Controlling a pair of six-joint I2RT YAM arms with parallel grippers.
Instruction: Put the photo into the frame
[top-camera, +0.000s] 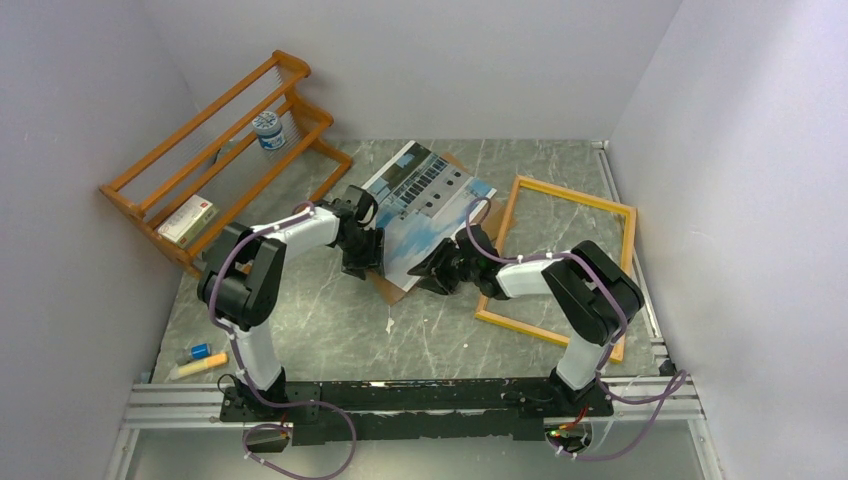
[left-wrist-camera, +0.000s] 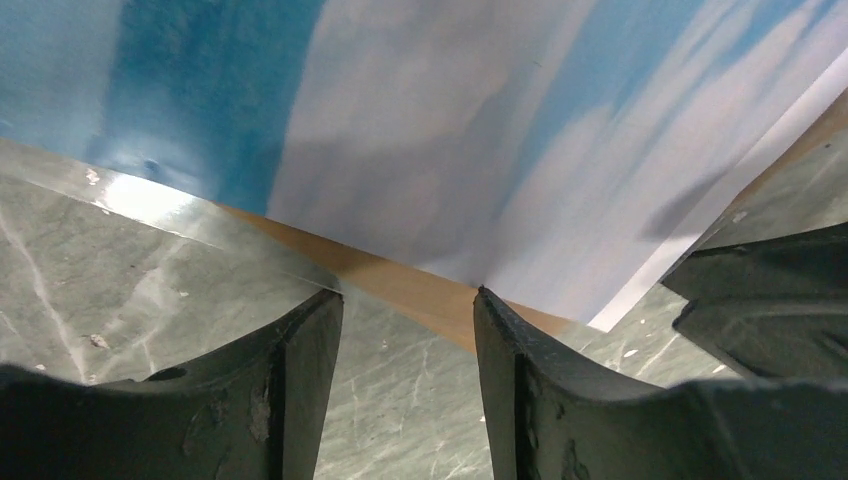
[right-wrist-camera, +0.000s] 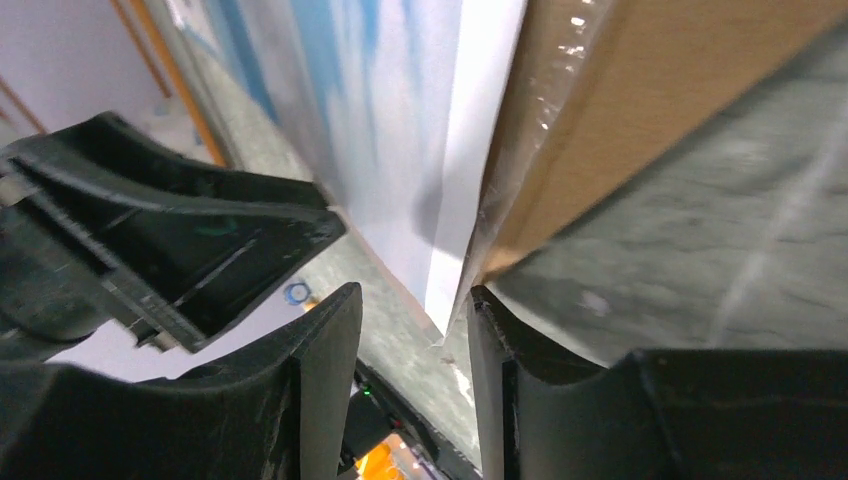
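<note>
The photo (top-camera: 425, 200) lies on a brown board (top-camera: 390, 290) with a clear sheet, mid table. My left gripper (top-camera: 365, 260) is at its lower-left side; in the left wrist view its fingertips (left-wrist-camera: 408, 300) meet the clear sheet and photo edge, finger gap narrow; what exactly is between them is hard to tell. My right gripper (top-camera: 433, 272) is at the lower right corner; in the right wrist view its fingertips (right-wrist-camera: 415, 300) sit at the edge of photo and clear sheet. The empty wooden frame (top-camera: 550, 330) lies right of them.
A wooden rack (top-camera: 230, 180) holding a jar and box stands at the back left. Small cylinders (top-camera: 200, 365) lie at the front left. The front middle of the table is clear.
</note>
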